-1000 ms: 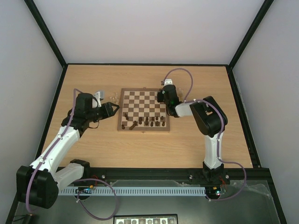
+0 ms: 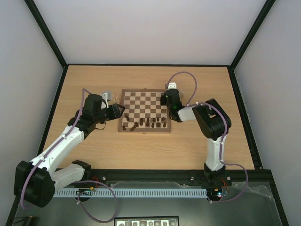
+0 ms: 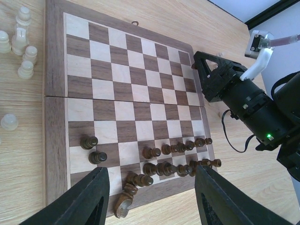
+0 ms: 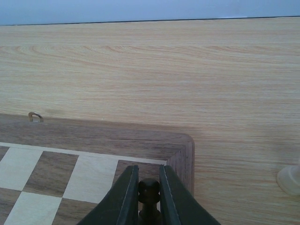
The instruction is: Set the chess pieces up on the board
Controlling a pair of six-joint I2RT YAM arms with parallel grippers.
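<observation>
The chequered board [image 2: 145,90] lies in the middle of the table. Along its near side stand several dark chess pieces [image 3: 151,153]; one dark piece [image 3: 123,205] lies on its side by the near edge. My left gripper is open above the board's left part, its fingers wide apart with no piece held. At the board's far right corner, my right gripper has its fingers close on both sides of a dark round-headed piece [image 4: 149,186], seemingly touching it. That piece's base is out of the right wrist view.
Clear or pale pieces [image 3: 25,68] stand on the table left of the board, and another pale piece [image 4: 290,179] is to its right. The far half of the board is mostly bare. A small metal latch [image 4: 35,116] sticks out from the far edge.
My left gripper has moved right, to over the board's left edge. The right gripper has shifted slightly to the right. Its fingers have closed in on the dark round-headed piece at the board's far right corner. The pieces on the board look unmoved.
</observation>
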